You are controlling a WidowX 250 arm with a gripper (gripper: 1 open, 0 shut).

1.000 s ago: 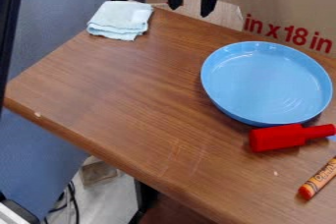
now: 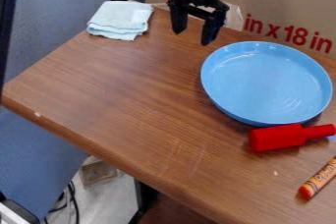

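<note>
The black gripper hangs open over the back of the wooden table, with nothing seen between its fingers. It is right of a folded pale blue cloth and above and left of a blue plate.
A red object lies just below the plate, and an orange crayon-like stick near the right front. A cardboard box stands behind the table. The middle and left of the table are bare.
The gripper has come down lower over the back of the table. The objects on the table look unmoved.
</note>
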